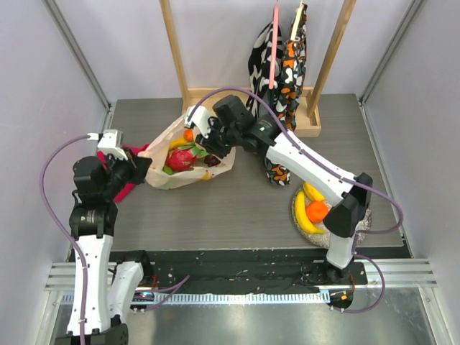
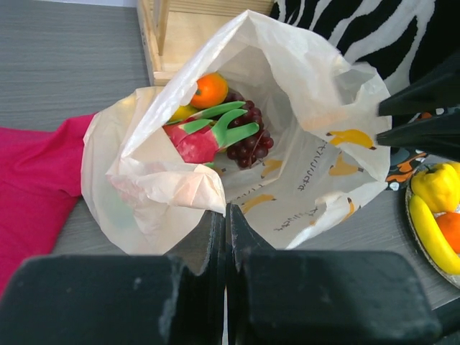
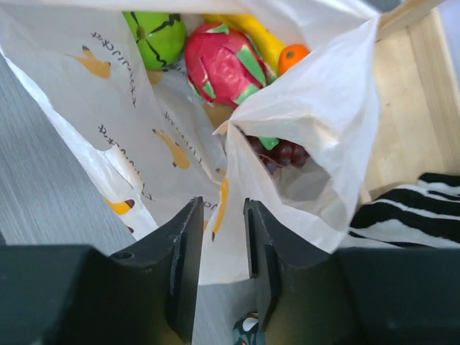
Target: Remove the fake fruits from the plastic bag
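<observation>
The white plastic bag (image 1: 169,177) lies open on the table. In the left wrist view, its pinched rim runs into my left gripper, which is shut on it. Inside the bag are a red dragon fruit (image 2: 195,147), dark grapes (image 2: 251,140) and an orange (image 2: 210,90). The right wrist view also shows a green fruit (image 3: 159,42) and a yellow banana (image 3: 248,32) in there. My right gripper is part open at the bag's opposite rim, its fingers (image 3: 188,237) apart, with the bag's edge showing in the gap; whether they touch it I cannot tell.
A round tray (image 1: 357,219) at the right holds bananas (image 1: 302,210), an orange (image 1: 316,210) and a yellow fruit (image 2: 435,188). Patterned cloth bags (image 1: 291,72) hang from a wooden rack (image 1: 215,100) at the back. Red cloth (image 1: 123,192) lies left. The front middle is clear.
</observation>
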